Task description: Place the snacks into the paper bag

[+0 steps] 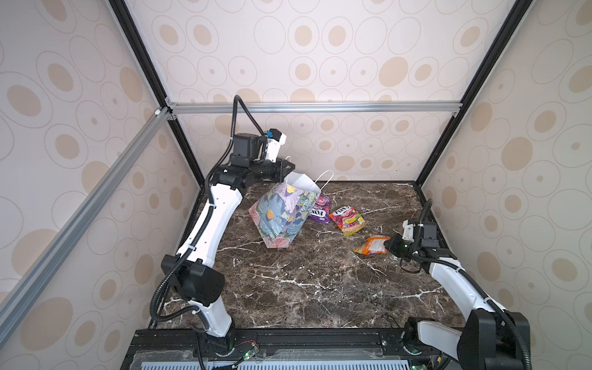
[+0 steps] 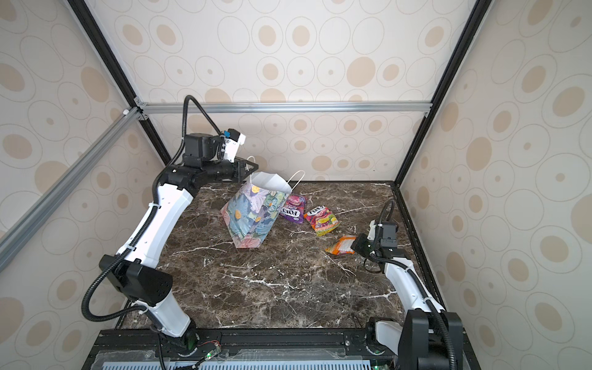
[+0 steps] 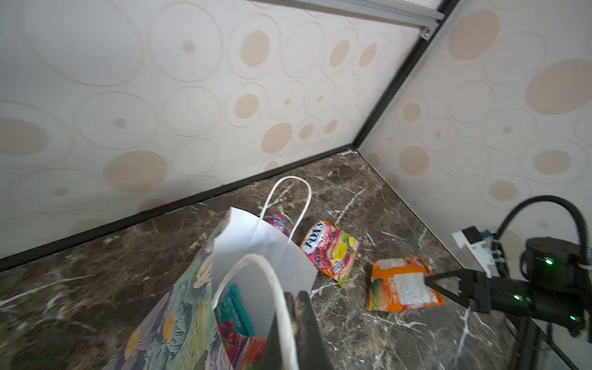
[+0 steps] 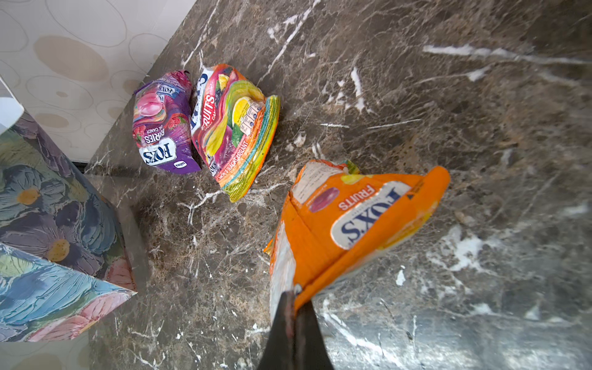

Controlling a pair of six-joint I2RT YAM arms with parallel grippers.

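The floral paper bag (image 1: 280,215) is tilted, its base at the left and its white mouth up to the right. My left gripper (image 1: 289,167) is shut on the bag's near white handle (image 3: 271,280). Inside the bag, a teal packet (image 3: 235,311) shows partly. My right gripper is shut on a corner of the orange Fox's packet (image 4: 351,215), over the table at the right. A purple Fox's packet (image 4: 163,123) and a red-and-yellow one (image 4: 234,129) lie side by side on the marble, between the bag and the orange packet.
In the top left view, the front half of the marble table (image 1: 308,289) is bare. A patterned back wall (image 1: 382,145) stands close behind the bag and packets, and a side wall (image 1: 511,215) flanks the right arm.
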